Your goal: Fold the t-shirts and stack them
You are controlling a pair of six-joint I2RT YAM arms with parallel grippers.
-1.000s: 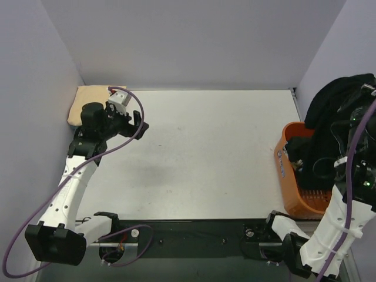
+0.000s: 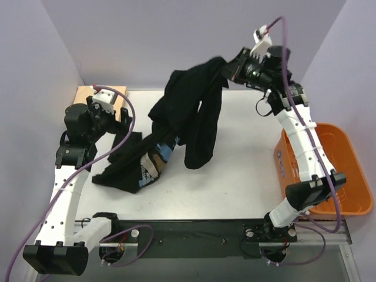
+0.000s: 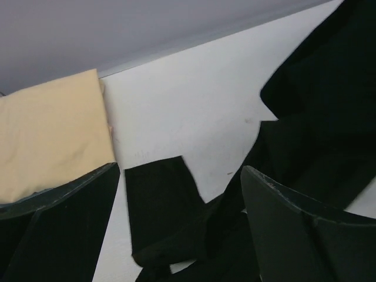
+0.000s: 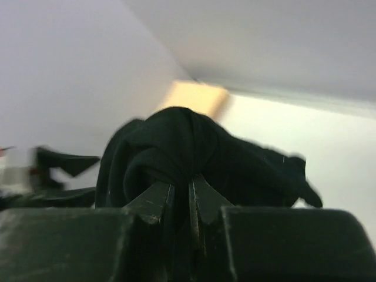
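Observation:
A black t-shirt hangs from my right gripper, its lower part trailing leftward over the table, with a blue and tan print showing. In the right wrist view the shirt's bunched cloth rises from between the shut fingers. My left gripper stands open at the table's left side, above the trailing cloth. Through its spread fingers the left wrist view shows dark fabric lying on the white surface. A cream folded shirt lies at the far left corner.
An orange basket stands at the right edge; no cloth shows in its visible part. White table is bare at the right and front. Walls enclose the left, back and right.
The right arm has lifted the black shirt out of the orange basket and carried it left over the table, where its end now spreads. The left gripper shifted slightly left.

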